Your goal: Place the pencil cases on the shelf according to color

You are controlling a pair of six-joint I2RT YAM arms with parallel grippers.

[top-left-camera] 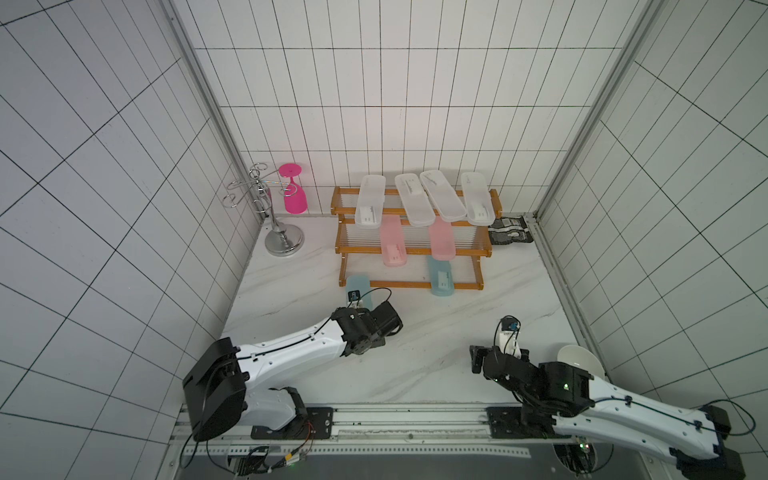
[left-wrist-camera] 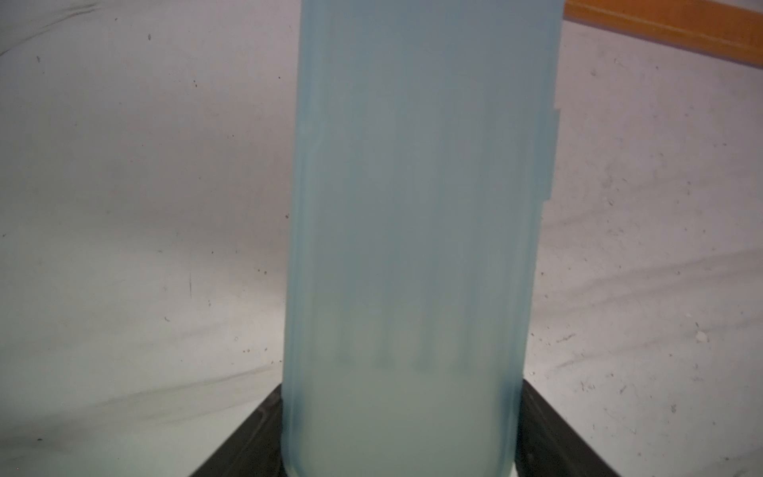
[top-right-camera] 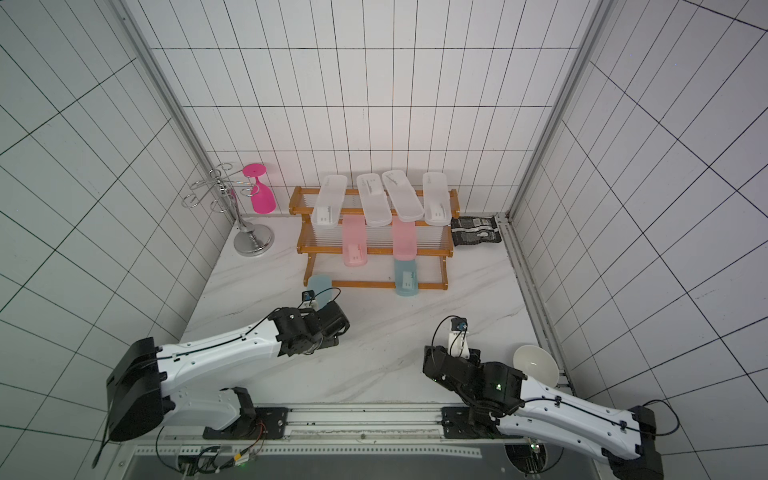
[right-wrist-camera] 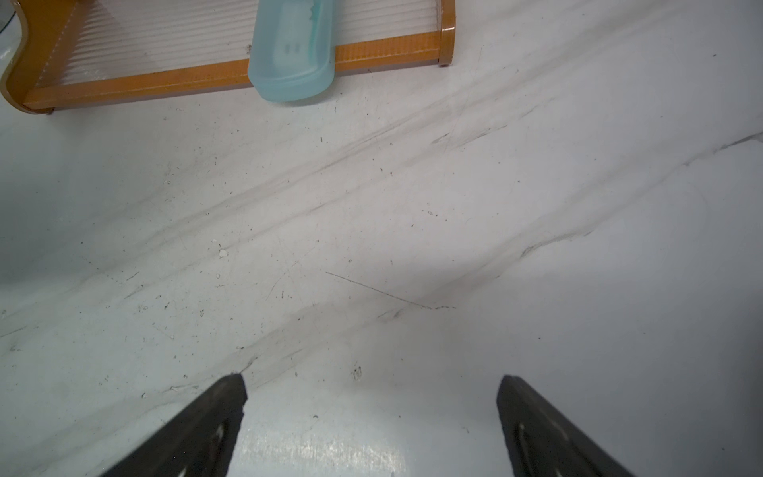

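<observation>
A translucent blue pencil case (left-wrist-camera: 413, 222) fills the middle of the left wrist view, with my left gripper shut on its near end. From above, its far end (top-left-camera: 359, 285) reaches the lower left of the wooden shelf (top-left-camera: 388, 284); the arm hides the rest. Another blue case (top-left-camera: 441, 276) lies on the bottom tier, right side. On the middle tier are two pink cases, a left one (top-left-camera: 393, 241) and a right one (top-left-camera: 442, 240). Several white cases (top-left-camera: 370, 201) cover the top tier. My right gripper stands open and empty over bare table.
At the back left stand a metal rack (top-left-camera: 284, 238) and a pink goblet (top-left-camera: 294, 196). A black packet (top-left-camera: 510, 230) lies right of the shelf, and a white bowl (top-right-camera: 536, 365) sits at the right edge. The table between the arms is clear.
</observation>
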